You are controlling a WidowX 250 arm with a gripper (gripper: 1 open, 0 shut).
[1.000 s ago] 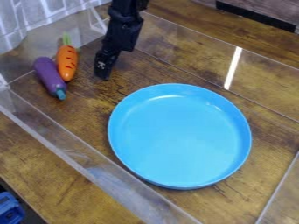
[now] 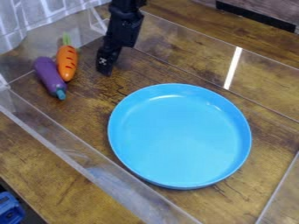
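The black gripper (image 2: 107, 54) is at the upper middle, low over the wooden surface, just right of a toy carrot (image 2: 68, 63) and apart from it. Its fingers are dark and small, so whether they are open or shut is unclear. A purple eggplant (image 2: 49, 77) lies left of the carrot. A large empty blue plate (image 2: 180, 164) fills the lower middle and right.
Clear plastic walls run along the left and lower left of the wooden surface. The back right is bare apart from a bright streak. A small blue object (image 2: 9, 208) sits at the bottom left, outside the wall.
The gripper has shifted very slightly; the carrot, eggplant and plate have not moved.
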